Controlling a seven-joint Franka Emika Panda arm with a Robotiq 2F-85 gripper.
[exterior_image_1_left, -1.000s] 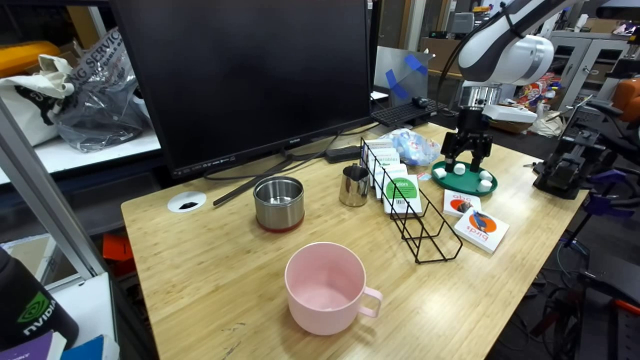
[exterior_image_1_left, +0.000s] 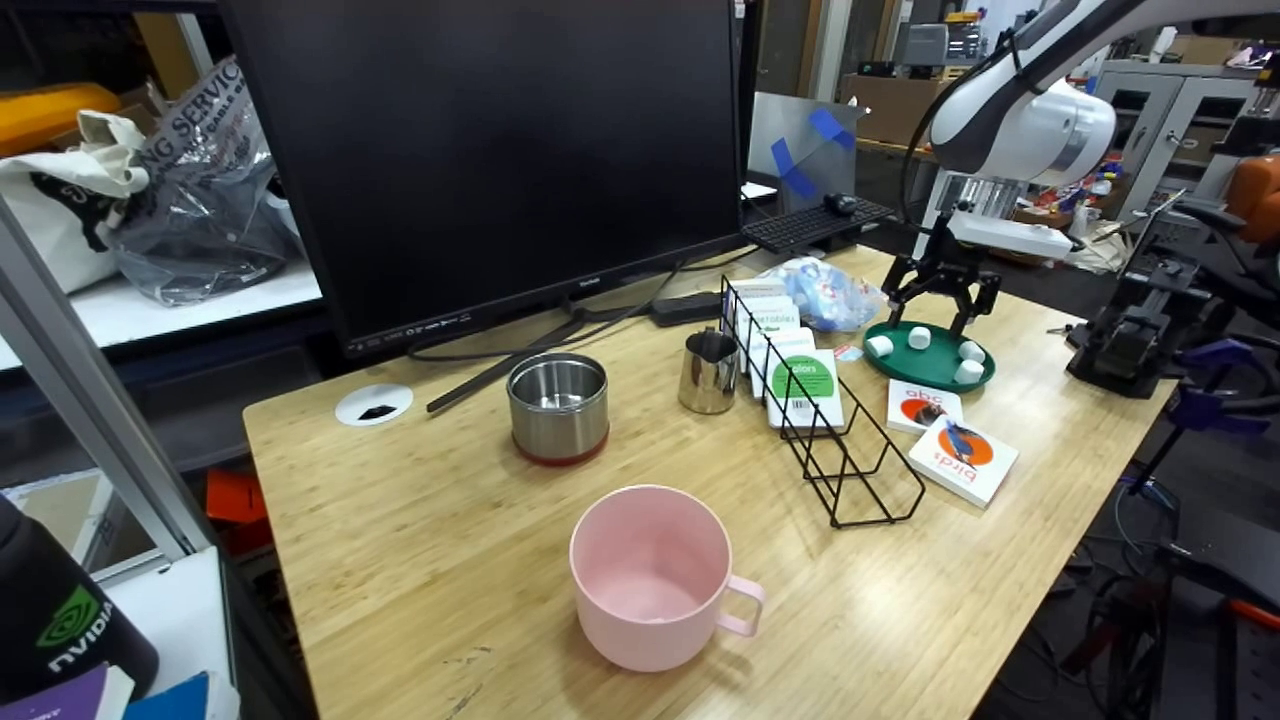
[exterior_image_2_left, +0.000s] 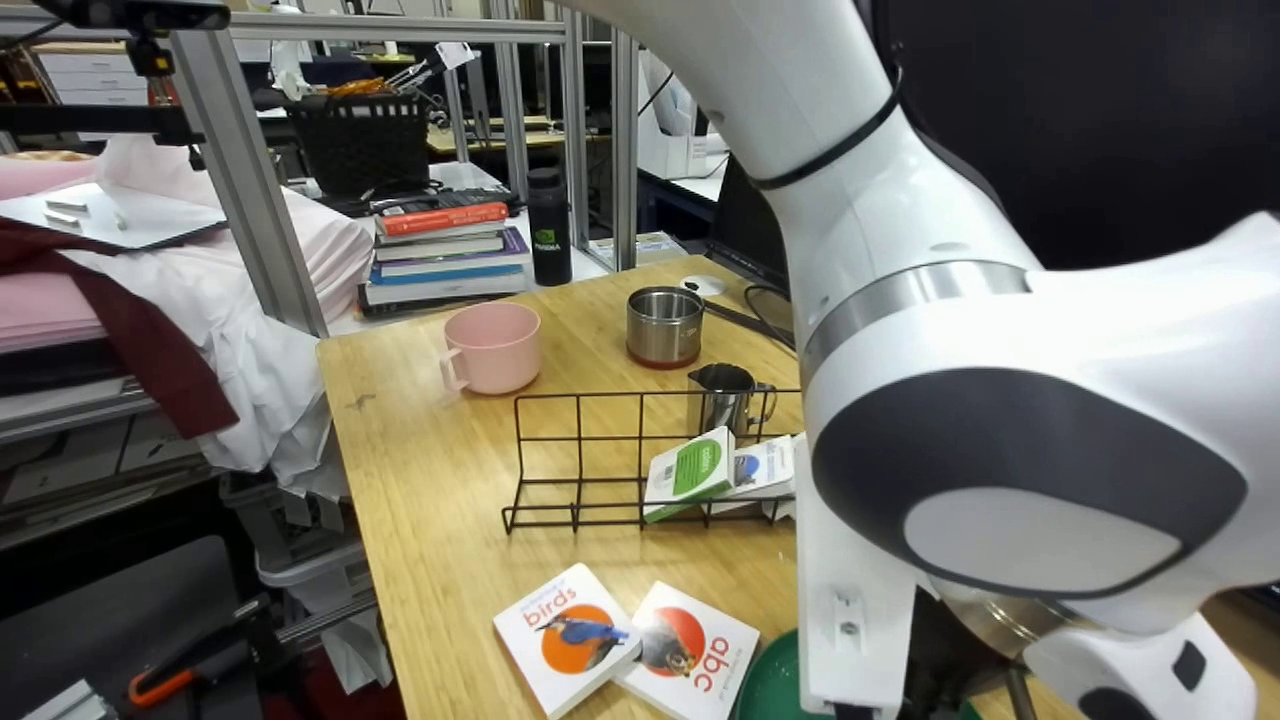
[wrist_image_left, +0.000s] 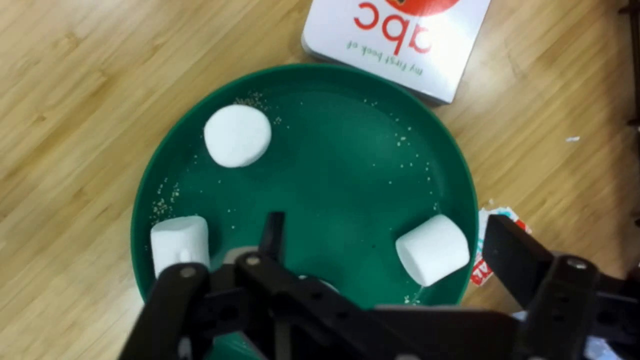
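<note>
On the table's far right in exterior view 1 lies a round green plate (exterior_image_1_left: 930, 366) with several white marshmallow-like pieces on it. From the wrist view, one piece (wrist_image_left: 237, 135) rests near the edge by the abc book, another white piece (wrist_image_left: 433, 249) lies at the right rim, and a third white piece (wrist_image_left: 180, 241) is at the left. Further white shows partly behind the gripper parts. My gripper is open above the plate (wrist_image_left: 324, 168), its fingers wide apart and nothing held between them. In exterior view 2 the arm hides the gripper and most of the plate.
An abc book (exterior_image_1_left: 921, 407) and a birds book (exterior_image_1_left: 963, 460) lie beside the plate. A black wire rack (exterior_image_1_left: 840, 468) holds several small books. A steel pitcher (exterior_image_1_left: 709, 372), a steel bowl (exterior_image_1_left: 559, 408) and a pink mug (exterior_image_1_left: 651, 578) stand leftward, with bare table around them.
The gripper and lower arm have tilted and shifted over the plate, and the fingers have stayed wide apart. Plate, white pieces, books and mug have stayed where they were.
</note>
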